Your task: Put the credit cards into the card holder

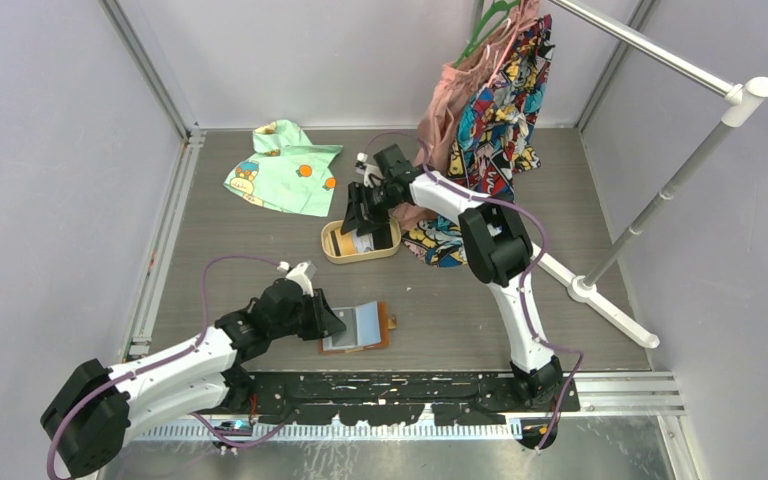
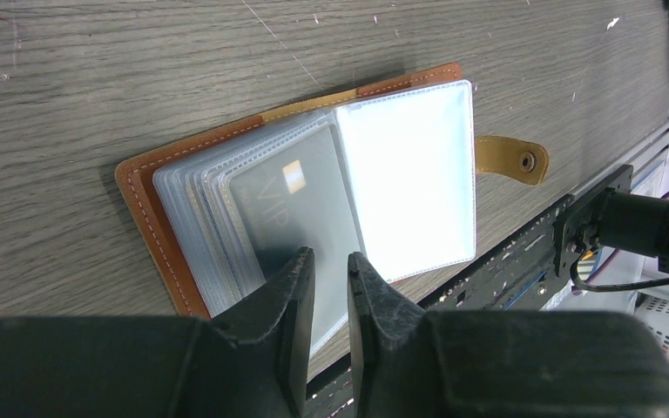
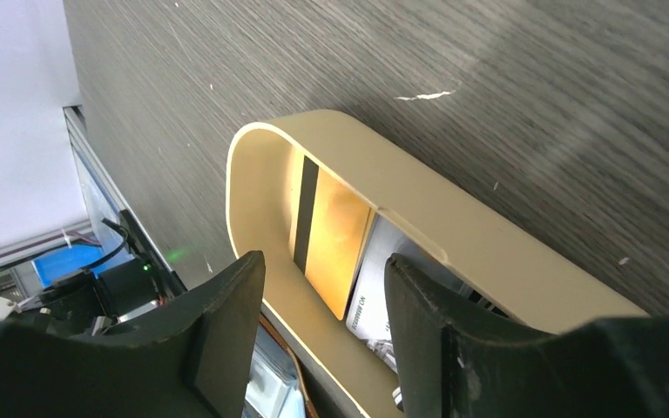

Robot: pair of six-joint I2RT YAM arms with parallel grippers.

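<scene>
The brown card holder [image 2: 179, 150] lies opened on the table, its clear sleeves spread, with a grey VIP card [image 2: 270, 205] in one. My left gripper is nearly closed over the clear sleeves, part of which shows between its fingers. A cream tray [image 1: 348, 259] holds several cards: an orange card [image 3: 335, 231] with a dark stripe, a whitish card [image 3: 375, 274] beside it, and a dark one [image 1: 384, 238]. Over this tray my right gripper is open, with its fingertips apart above the cards and nothing held.
Green patterned cloth [image 1: 290, 170] lies behind the tray to the left. Hanging clothes [image 1: 500, 105] and a white rack [image 1: 600, 290] stand at the right. Bare table separates tray and card holder.
</scene>
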